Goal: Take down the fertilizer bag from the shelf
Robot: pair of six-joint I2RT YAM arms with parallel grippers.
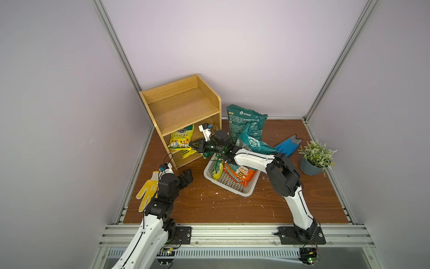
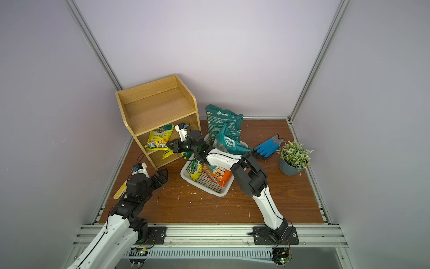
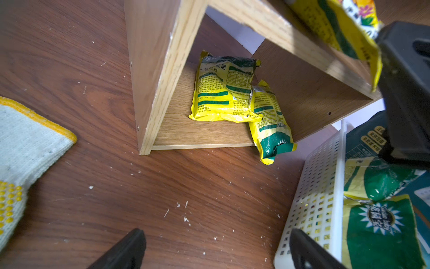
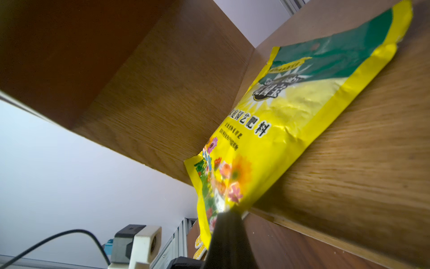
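A yellow and green fertilizer bag (image 4: 268,130) leans on the upper compartment's floor, its lower end past the shelf's front edge. In the top left view this bag (image 1: 181,138) has my right gripper (image 1: 191,145) at its front right corner. That gripper's fingertips (image 4: 230,222) are together over the bag's lower corner; whether the film is caught between them is hidden. Low before the wooden shelf (image 3: 165,67), my left gripper stands open and empty. Two more yellow and green bags (image 3: 224,89) lie in the bottom compartment, one sticking out.
A white basket (image 1: 233,188) with several bags stands right of the shelf, under my right arm. A yellow-white glove (image 1: 147,193) lies at left, a blue glove (image 1: 288,145) and potted plant (image 1: 313,159) at right. The front table is clear.
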